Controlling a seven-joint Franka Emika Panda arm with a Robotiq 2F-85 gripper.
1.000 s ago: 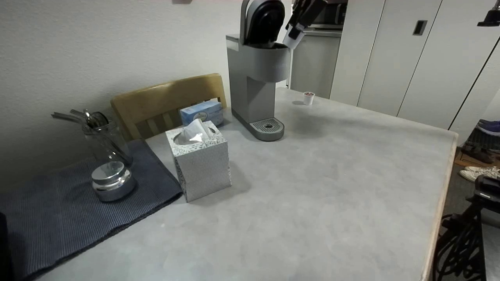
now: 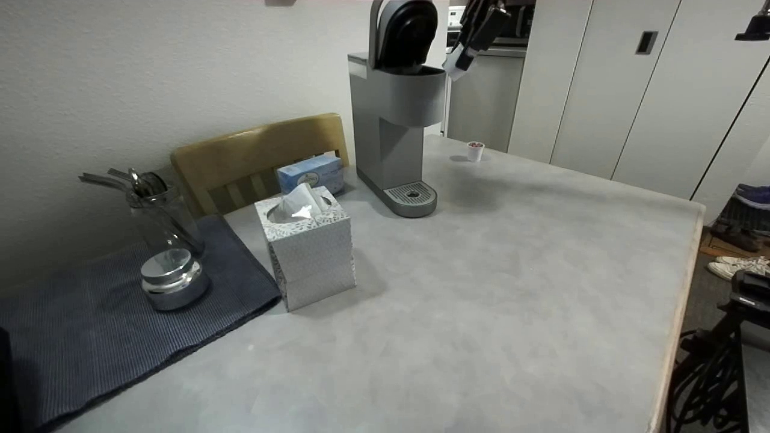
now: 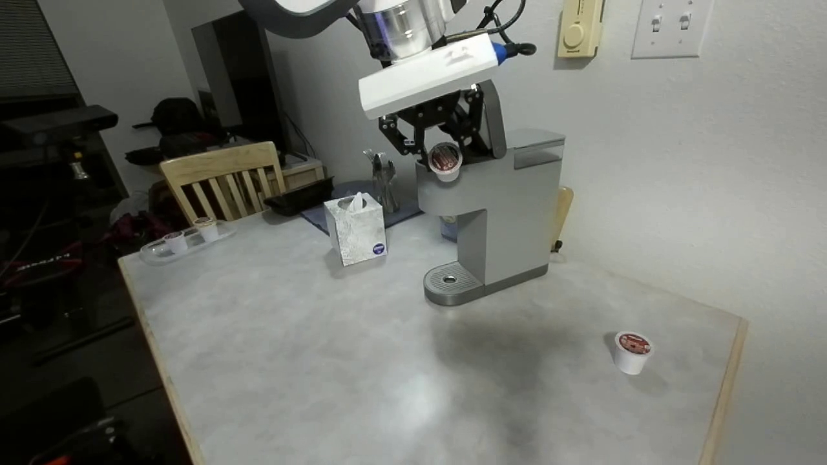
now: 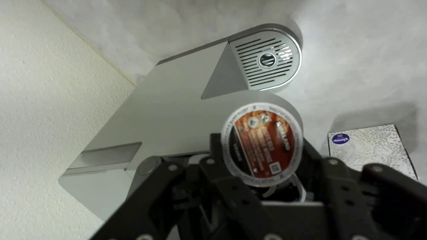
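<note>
My gripper (image 3: pixel 446 159) is shut on a white coffee pod (image 3: pixel 445 161) with a red printed lid. The pod is held high at the front of the grey coffee maker (image 3: pixel 515 209), beside the rim of its open top. From the wrist, the pod's lid (image 4: pixel 263 144) faces the camera and covers part of the machine's upper front. Exterior view 1 has the raised black lid (image 2: pixel 408 36) of the machine, with the held pod (image 2: pixel 456 64) just right of the rim. Another pod (image 3: pixel 633 352) stands upright on the table, right of the machine.
A tissue box (image 3: pixel 356 231) stands left of the machine, near a blue box (image 2: pixel 310 173). On the dark placemat (image 2: pixel 79 346) are a utensil jar and a silver container (image 2: pixel 173 279). A clear tray (image 3: pixel 157 252) with pods sits at a table edge. Much of the tabletop is bare.
In exterior view 1 my gripper and the held pod have shifted slightly right, away from the machine's open top. The other objects have stayed put.
</note>
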